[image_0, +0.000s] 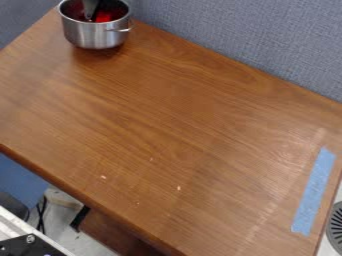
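A steel pot (95, 32) with a side handle stands at the top left of the wooden table, near the back. My gripper (91, 10) reaches down into it from the top edge of the view; its fingertips are mostly hidden, so what it holds is unclear. Something red (103, 15) shows inside the pot.
Apart from the pot, the wooden table (160, 130) is bare except for a strip of blue tape (314, 190) at the right. A grey padded wall (254, 35) runs along the back. The table's front edge crosses the lower left, with cables below.
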